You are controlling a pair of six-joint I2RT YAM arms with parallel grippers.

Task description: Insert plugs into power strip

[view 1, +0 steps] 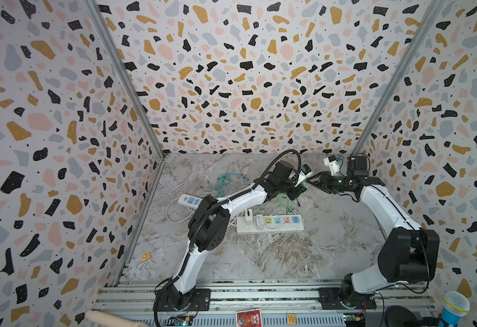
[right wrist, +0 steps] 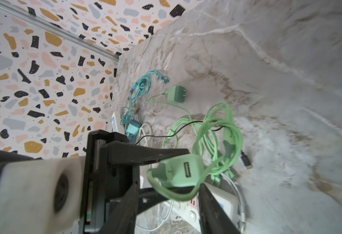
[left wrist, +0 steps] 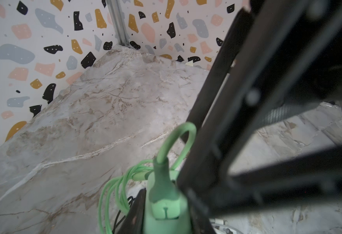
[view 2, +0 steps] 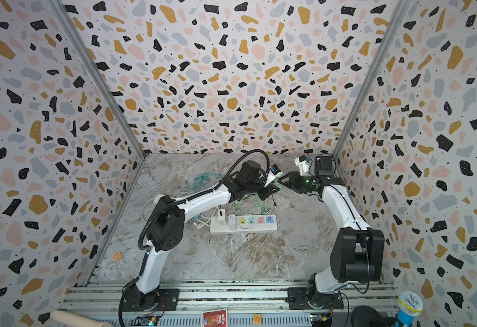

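A pale green adapter plug with a USB slot [right wrist: 186, 170] is clasped by my left gripper, its cord looping out. My right gripper faces it from the right with its fingers [right wrist: 125, 212] apart, nothing seen gripped. In the top left view both grippers hover close together behind the white power strip [view 1: 271, 231], which has coloured outlets and a white plug [view 1: 248, 215] standing at its left end. A second green adapter [right wrist: 176, 94] lies on the table, prongs showing. The held plug's prongs cannot be made out.
Another white strip [view 1: 190, 201] lies back left, beside tangled teal cords [view 1: 225, 181]. A bundle of green cable [right wrist: 217, 136] and a black cable end [right wrist: 246, 159] lie behind the outlet strip. The table's front and right are mostly clear.
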